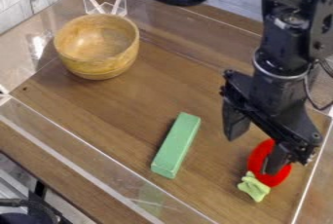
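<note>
The black gripper (270,130) is low at the right of the camera view, open, directly over a red round object (271,168) that it partly hides. A small pale green piece (254,187) lies at the front edge of the red object. Whether the fingers touch the red object cannot be told.
A green rectangular block (176,146) lies front centre. A wooden bowl (96,53) stands at the back left. The middle of the wooden table (130,111) is clear. Transparent rims run along the table's edges.
</note>
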